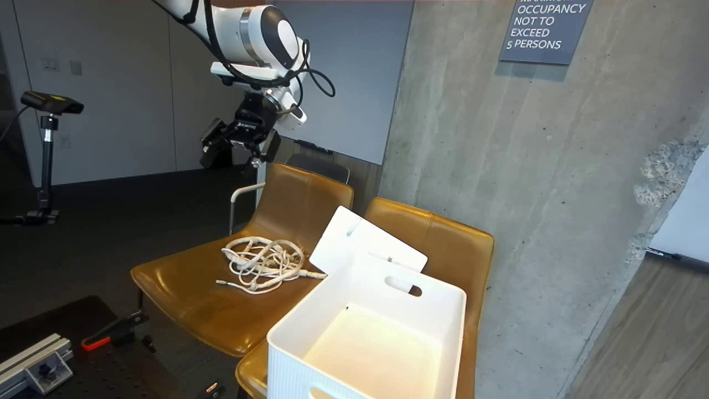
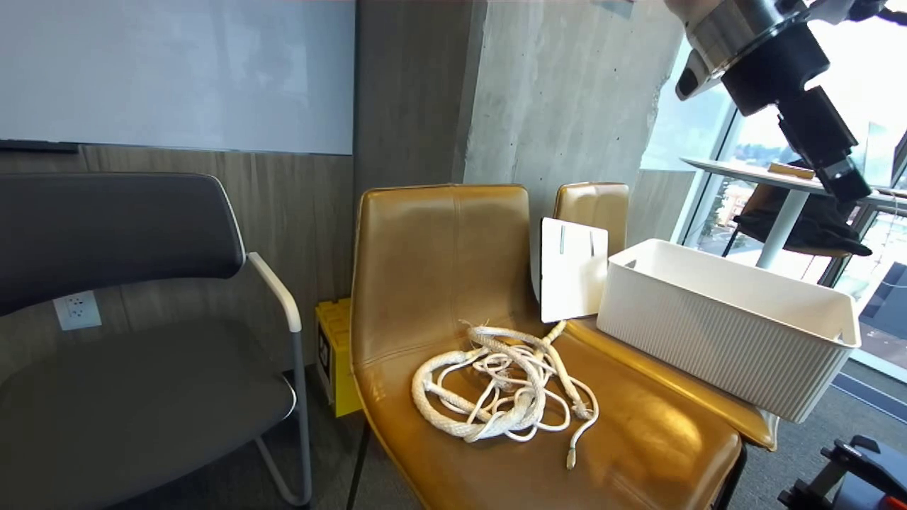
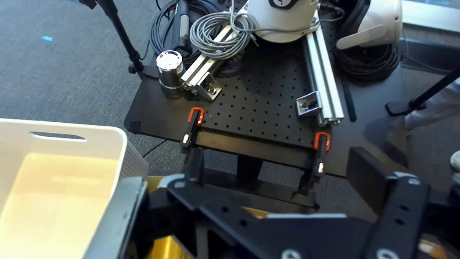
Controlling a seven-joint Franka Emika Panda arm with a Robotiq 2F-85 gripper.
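Note:
My gripper (image 1: 240, 152) hangs in the air above the back of the left tan chair (image 1: 193, 282), tilted toward the base side. In the wrist view its two dark fingers (image 3: 197, 166) stand wide apart, so it is open and nothing lies between them. A coiled off-white rope (image 1: 264, 262) rests loosely on that chair's seat, well below the gripper. Beside it, a white plastic bin (image 1: 415, 296) stands on the neighbouring chair and looks empty inside. The rope's thick end reaches toward the bin but stays outside it. In the wrist view, the rope cannot be made out clearly.
A white panel (image 2: 574, 270) leans behind the bin. The black base table (image 3: 258, 103) carries metal rails, orange-tipped clamps (image 3: 321, 146) and a grey cable coil (image 3: 222, 34). A dark armchair (image 2: 110, 323) stands to one side. Above the chairs the air is open.

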